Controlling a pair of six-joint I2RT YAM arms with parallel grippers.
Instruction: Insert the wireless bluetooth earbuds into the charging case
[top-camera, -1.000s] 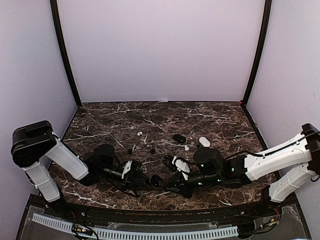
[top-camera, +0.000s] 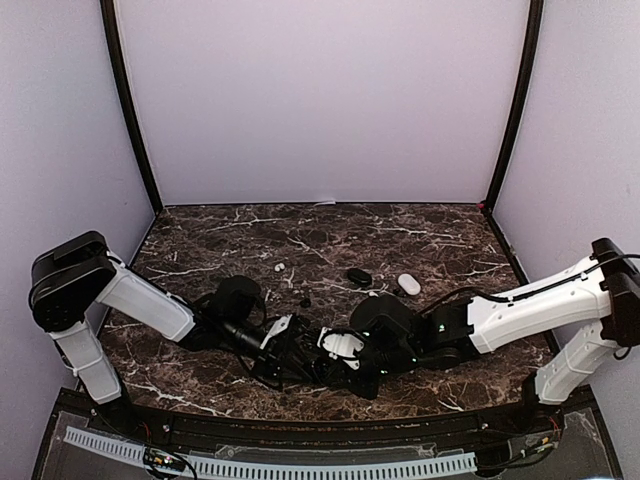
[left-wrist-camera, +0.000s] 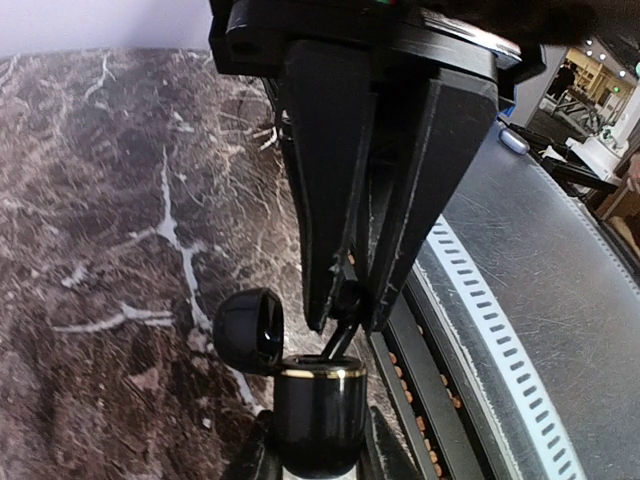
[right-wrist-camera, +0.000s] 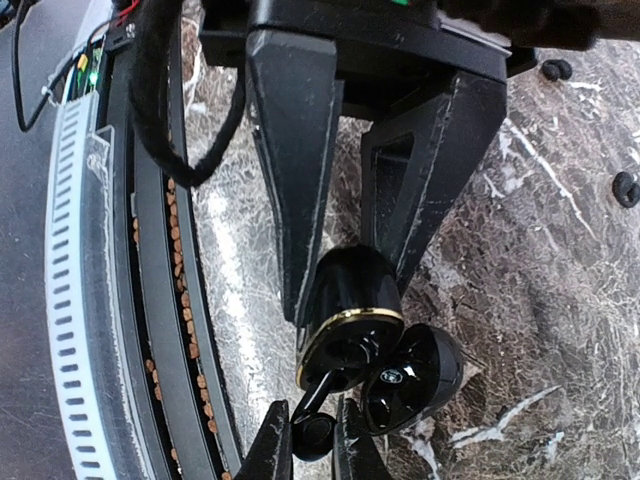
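Both grippers meet low in the centre of the top view. My left gripper is shut on the open black charging case (left-wrist-camera: 318, 420) with gold rim, lid (left-wrist-camera: 245, 330) hinged open at its side, and a small black earbud's stem points down into the case. My right gripper is shut on that earbud, seen in the right wrist view with the stem at the case's mouth. How deep the stem sits is unclear.
A dark case (top-camera: 358, 275), a white case (top-camera: 408, 284) and small white pieces (top-camera: 280, 267) lie farther back on the marble table. The back half is mostly clear; the slotted rail (top-camera: 270, 466) runs along the front.
The left arm has risen and shifted slightly toward the back and right, closer to the earbud. The right gripper has shifted slightly.
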